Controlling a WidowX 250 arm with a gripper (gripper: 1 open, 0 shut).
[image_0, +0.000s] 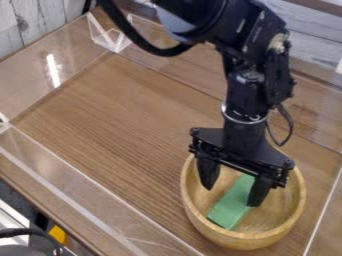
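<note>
A round tan bowl (207, 222) sits at the lower right of the camera view, with a green rectangular object (234, 205) lying inside it. The black gripper (241, 176) is over the bowl, its two fingers spread apart and reaching down into it, one on the left near the bowl's inner wall, the other on the right near the upper end of the green object. Whether the fingertips touch the green object cannot be told.
The wooden tray floor (114, 120) is bare left of the bowl. Clear walls edge it at left and front. Cables hang at the lower left.
</note>
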